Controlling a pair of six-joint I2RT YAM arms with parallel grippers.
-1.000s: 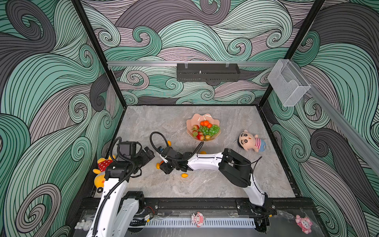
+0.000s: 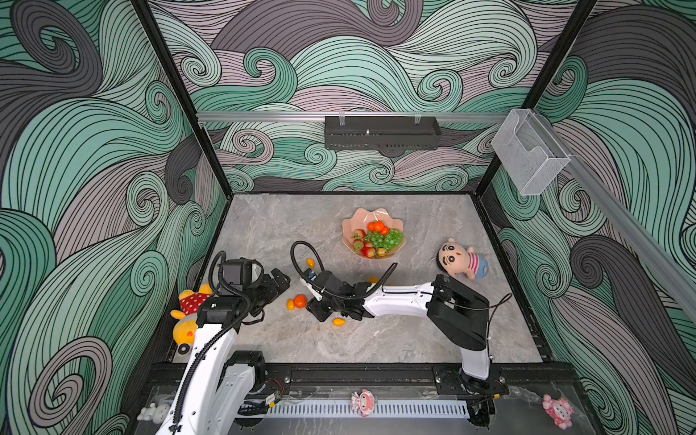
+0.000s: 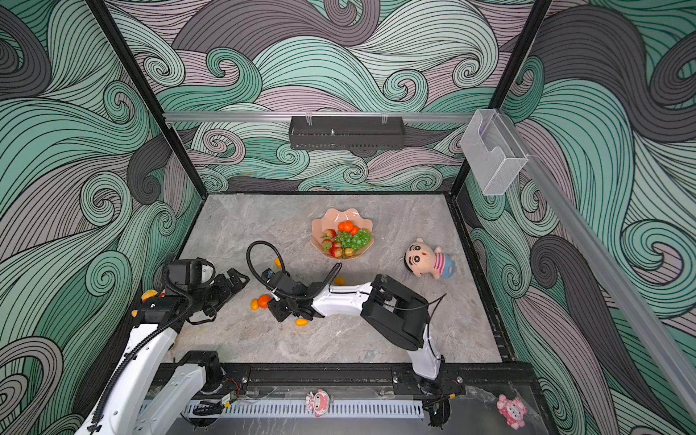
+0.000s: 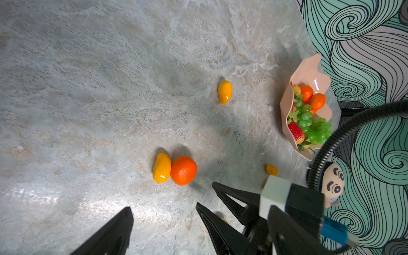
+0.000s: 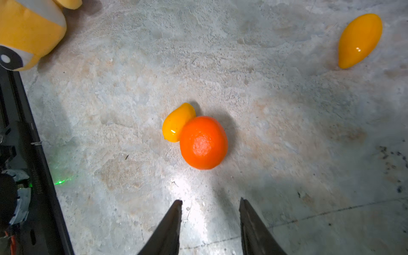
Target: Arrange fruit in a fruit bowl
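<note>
The pink bowl [image 2: 348, 232] holds oranges, grapes, strawberries and other fruit. Near the middle left of the table an orange [image 5: 203, 142] touches a small yellow fruit [image 5: 176, 123]; other yellow fruits [image 4: 224, 92] lie scattered around. My right gripper hangs just beside the orange, low over the table, part open with nothing between its fingertips. My left gripper [image 3: 233, 280] is held at the left, above the table, open, with bare table, fruit and my right gripper in its wrist view.
A plush toy [image 2: 464, 259] lies at the right, and a yellow plush [image 2: 187, 326] lies at the far left by the left arm. The back left of the table is clear.
The right arm has shifted to the right, uncovering the orange in the top left view. The left arm has moved slightly.
</note>
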